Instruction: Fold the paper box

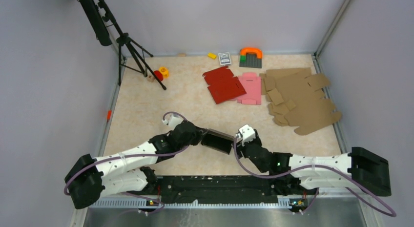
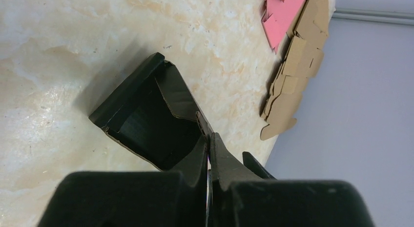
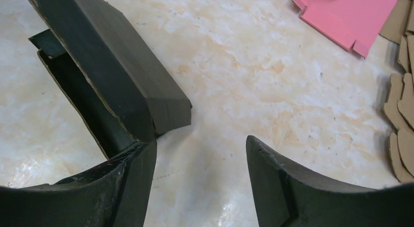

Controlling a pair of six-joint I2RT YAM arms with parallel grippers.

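Observation:
A black paper box (image 1: 217,141) (image 2: 146,124) (image 3: 117,75) sits on the table between my arms, partly folded, with its inside and an inner flap showing. My left gripper is shut at the box's edge; a thin edge of card reaches its fingertips, but whether it is between them I cannot tell. My right gripper stands open beside the box's right end, with bare table between its fingers and the box near its left finger.
Red (image 1: 227,90) and pink (image 1: 251,95) card sheets lie at the back, brown cardboard pieces (image 1: 305,110) at the right. A tripod (image 1: 124,41) and small toys stand at the back left. The table between is otherwise clear.

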